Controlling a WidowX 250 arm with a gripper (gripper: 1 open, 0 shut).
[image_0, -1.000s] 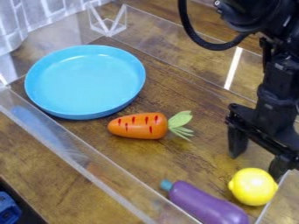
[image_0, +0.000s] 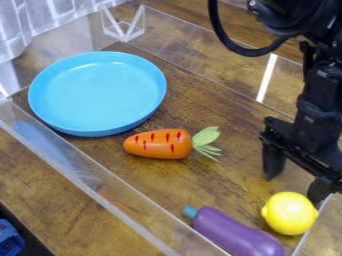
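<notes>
The black gripper (image_0: 297, 172) is at the right side, open, its fingers low over the wooden surface just above a yellow lemon (image_0: 289, 213). No object shows between the fingers. An orange toy carrot (image_0: 159, 144) with green leaves lies in the middle. A purple eggplant (image_0: 234, 234) lies at the bottom, left of the lemon.
A blue plate (image_0: 96, 93) sits at the upper left. Clear plastic walls border the wooden work area. A blue object (image_0: 7, 238) is at the lower left corner, outside the wall. The wood above and right of the carrot is bare.
</notes>
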